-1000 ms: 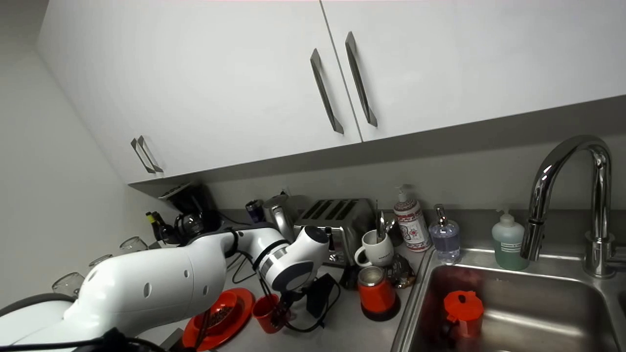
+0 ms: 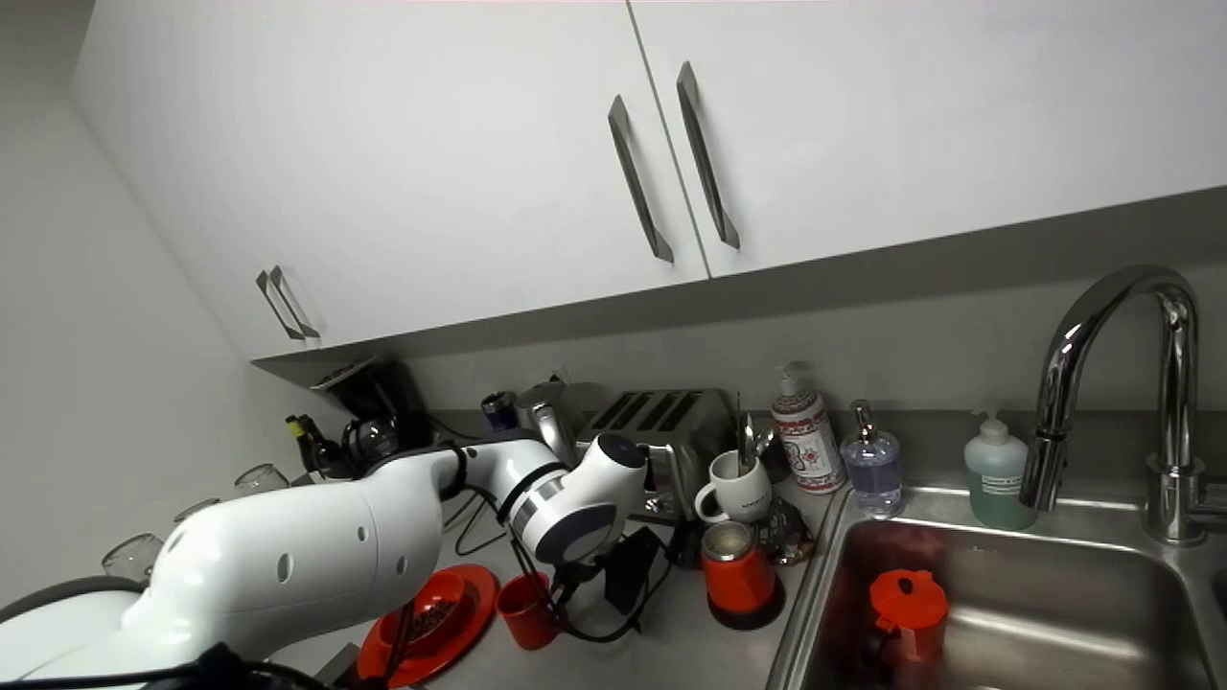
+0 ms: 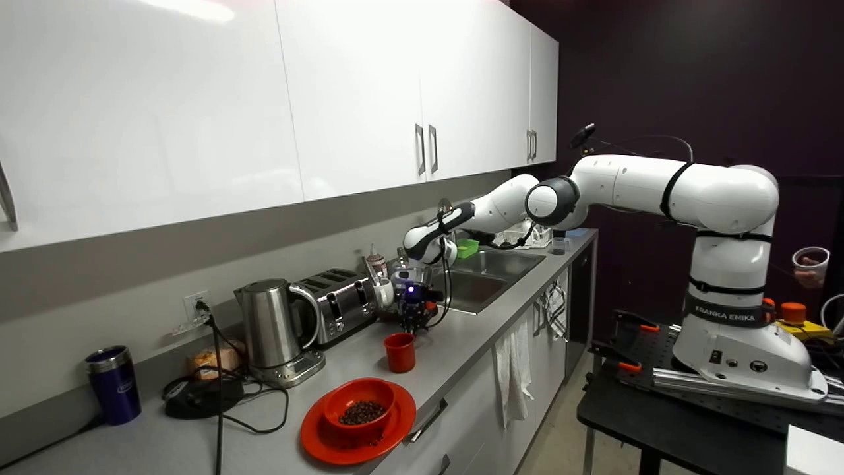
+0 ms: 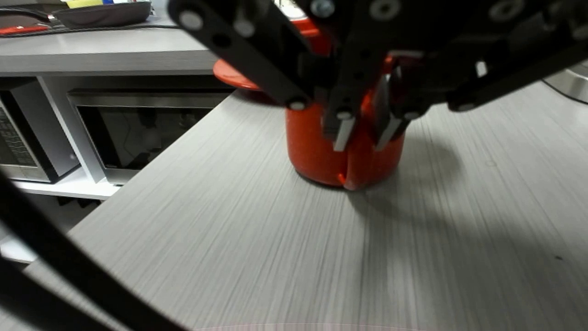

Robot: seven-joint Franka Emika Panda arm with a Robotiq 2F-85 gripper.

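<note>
The red mug (image 4: 317,146) is upright on the grey counter in the wrist view, its handle facing me. My gripper is shut on that handle, with one of the fingers (image 4: 342,134) on each side of it. The mug's upper part is hidden behind the gripper's linkages. In exterior view 1 the mug (image 2: 528,611) is just left of the gripper, beside the red plate (image 2: 480,627). Exterior view 2 also has the mug (image 3: 400,353) standing at the counter's front part, with the gripper (image 3: 413,318) behind it.
A red bowl (image 3: 381,388) with dark beans sits on the plate. Along the wall stand a kettle (image 3: 269,324), a toaster (image 3: 336,297) and a white mug (image 2: 736,489). A red moka pot base (image 2: 739,575) is near the sink; its red top (image 2: 911,621) lies inside the sink.
The mug has shifted very slightly right and up in exterior view 1 and looks a little straighter. The wrist has moved slightly with it; the other objects stay where they were.
</note>
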